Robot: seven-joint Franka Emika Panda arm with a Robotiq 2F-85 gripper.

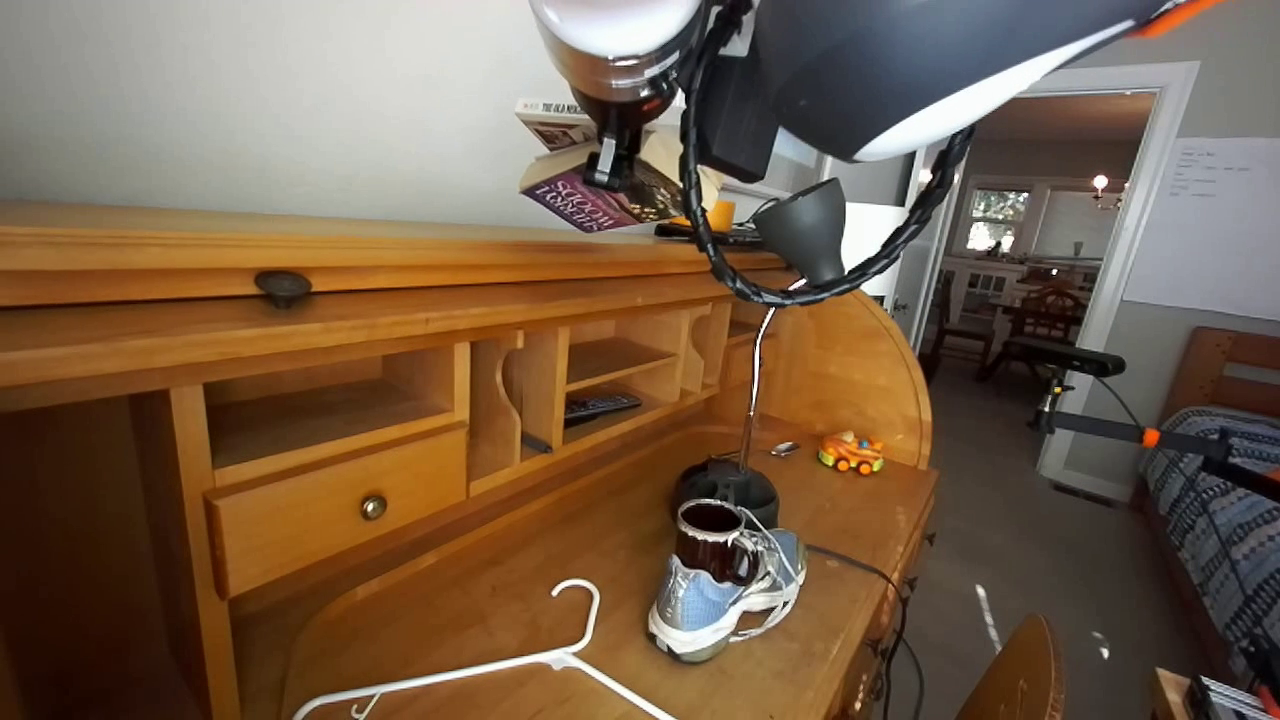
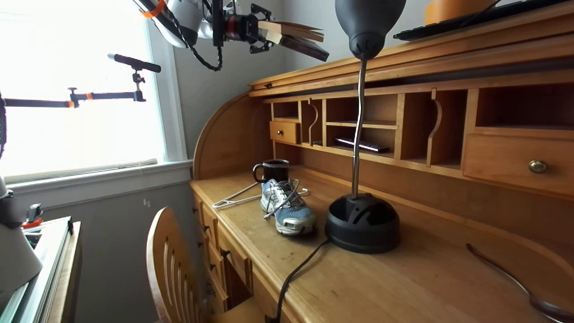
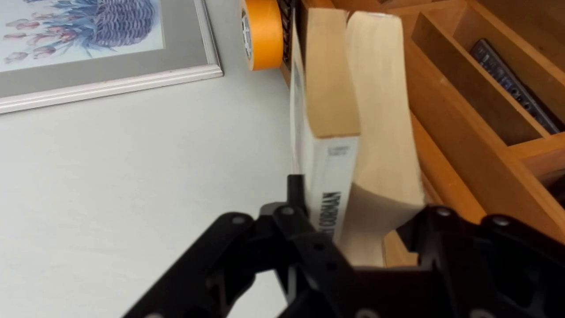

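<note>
My gripper is shut on two paperback books held side by side. In the wrist view, the white-spined book [image 3: 332, 175] lies against the left finger, and the thicker book [image 3: 380, 122] shows its cream page edges near the right finger. A purple cover [image 1: 570, 202] faces out in exterior view 1, below the white spine. Both books hang tilted in the air above the roll-top desk's top ledge [image 1: 456, 254], clear of it in exterior view 2, where the gripper [image 2: 262, 38] enters from the left.
On the ledge sit an orange tape roll [image 3: 265, 34] and a black keyboard-like object [image 2: 452, 27]. The tall lamp [image 2: 359, 124] rises from the desktop. Below are a dark mug [image 1: 710, 540], a sneaker [image 1: 708, 612], a white hanger [image 1: 558, 658] and a toy car [image 1: 852, 452].
</note>
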